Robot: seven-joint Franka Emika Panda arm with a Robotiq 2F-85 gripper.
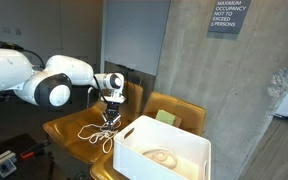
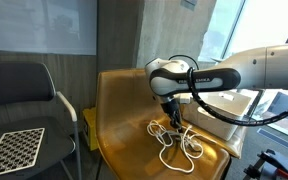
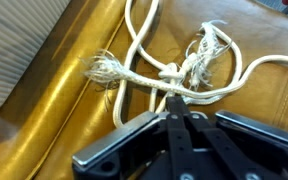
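Note:
A white rope point(image 3: 206, 96) lies in loose loops on the tan leather seat point(image 3: 79, 125), with a knot and frayed ends near its middle. In the wrist view my gripper is shut right at the knot, its fingertips close against the strands. Nothing is plainly seen between them, though the rope partly hides the contact. From the side, the gripper point(image 2: 175, 119) points down into the tangle on the seat, and strands of rope point(image 2: 191, 147) spread around and in front of it.
To the right of the seat stands a white open box point(image 1: 144, 152) with a pale coiled item point(image 1: 162, 157) inside. A green-tan block point(image 1: 168, 118) rests behind it. A dark chair point(image 2: 19, 95) with a perforated seat is at the left.

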